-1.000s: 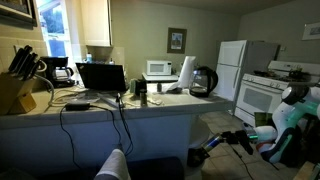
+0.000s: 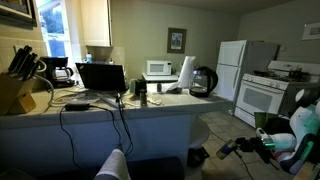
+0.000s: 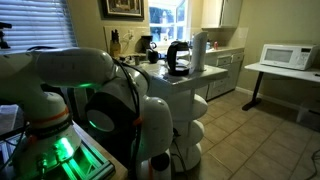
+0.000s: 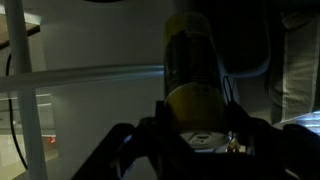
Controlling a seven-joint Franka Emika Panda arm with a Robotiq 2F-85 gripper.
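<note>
A dark, bottle-like object (image 4: 192, 60) with an orange-yellow end (image 4: 196, 103) fills the middle of the wrist view. Its yellow end points towards the camera, between the dark fingers of my gripper, which is shut on it. Dim light hides its label and the exact contact. Exterior view 1 has the gripper (image 2: 246, 145) low at the right, beyond the counter's end, with a small dark bluish object (image 2: 227, 148) at its tip. I cannot make out the gripper in exterior view 2, where the arm (image 3: 125, 85) curves down.
A long counter (image 2: 120, 118) carries a knife block (image 2: 18, 92), a laptop (image 2: 103, 78) and a black kettle (image 2: 203, 80). The white stove (image 2: 265, 98) stands behind the arm. Open tile floor (image 3: 250, 135) shows in exterior view 2.
Over the last second, my gripper and the object at its tip have moved right and slightly down in exterior view 1. Over the last second they have moved a little to the right in exterior view 1.
</note>
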